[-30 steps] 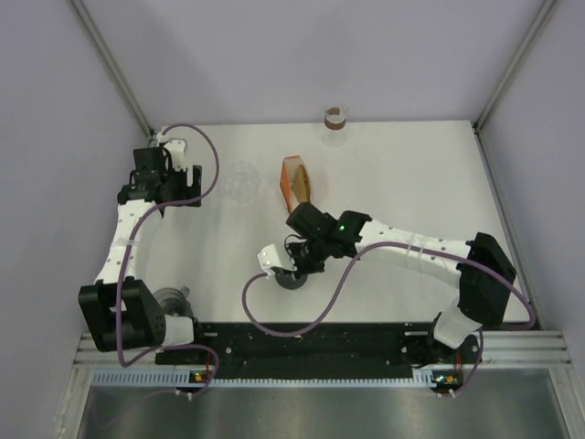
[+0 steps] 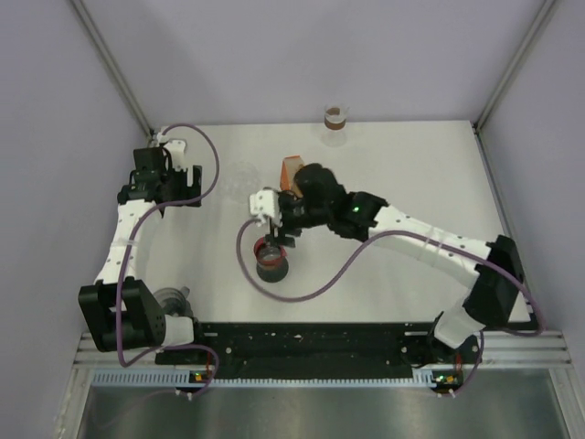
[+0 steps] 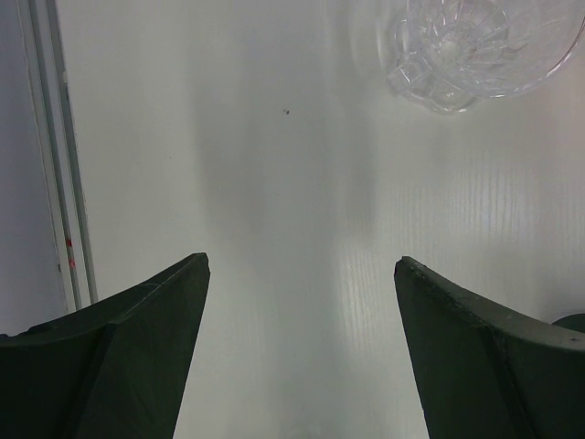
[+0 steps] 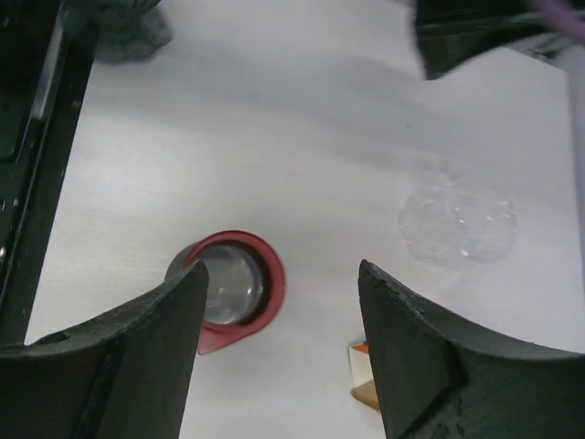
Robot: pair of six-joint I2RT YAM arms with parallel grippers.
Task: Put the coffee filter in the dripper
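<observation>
A glass dripper [image 2: 242,178] lies at the back left, also in the left wrist view [image 3: 484,46]. A dark cup with red rim [image 2: 271,261] stands mid-front; in the right wrist view the cup [image 4: 233,283] is below my right gripper, open and blurred in the top view. Coffee filters in an orange holder [image 2: 291,172] stand behind, partly hidden; their corner [image 4: 366,380] shows in the right wrist view. My left gripper is open over bare table at the left, nothing between its fingers.
A glass with a brown band [image 2: 335,123] stands at the back. A kettle [image 2: 172,302] is at the front left, partly hidden by the left arm. The table's right side is clear.
The right arm has moved and risen from over the cup, which now sits further left than a second ago. The left arm has not visibly moved.
</observation>
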